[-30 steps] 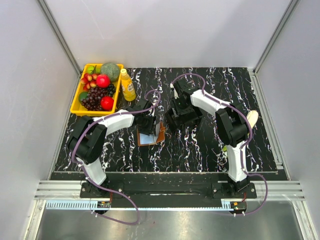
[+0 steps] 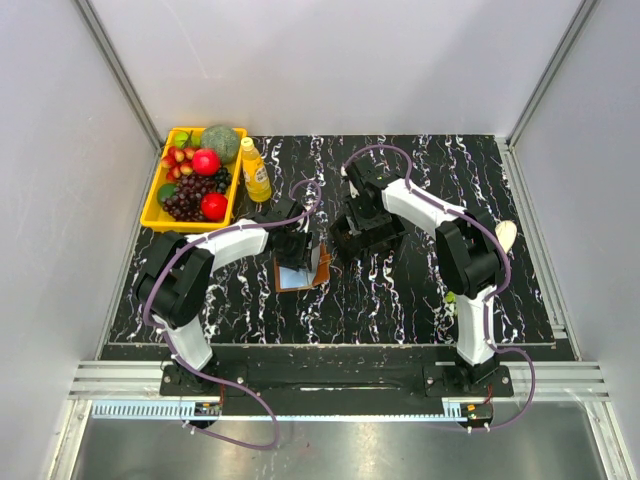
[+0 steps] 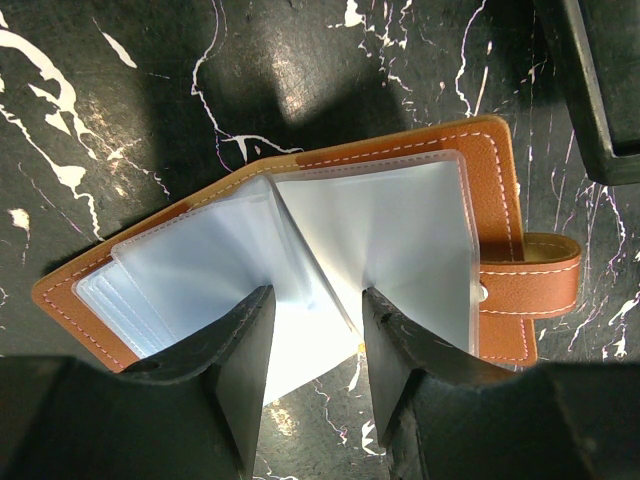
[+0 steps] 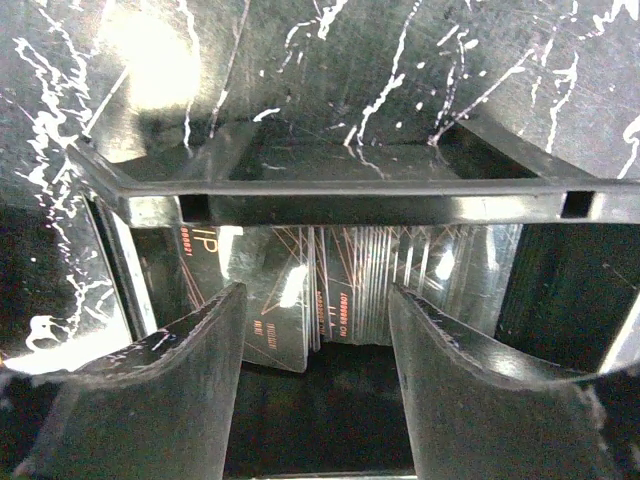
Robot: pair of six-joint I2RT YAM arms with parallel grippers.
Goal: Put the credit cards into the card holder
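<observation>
The brown card holder (image 3: 505, 200) lies spread open on the table, its clear sleeves fanned out. One sleeve (image 3: 300, 245) stands up between the fingers of my left gripper, which is part open; whether the fingers touch it is unclear. Dark cards (image 4: 270, 290) with orange print stand in a row inside a black box (image 4: 390, 208). Over that box my right gripper points down, fingers apart, with the cards seen behind the gap and none clearly gripped. From above, both grippers are largely covered by their arms.
A yellow basket of fruit (image 2: 152, 205) and an orange bottle (image 2: 255, 172) stand at the back left. A pale oval object (image 2: 506, 235) lies at the right. The front of the table is clear.
The right arm has shifted very slightly over the black box. The left arm and the card holder look the same.
</observation>
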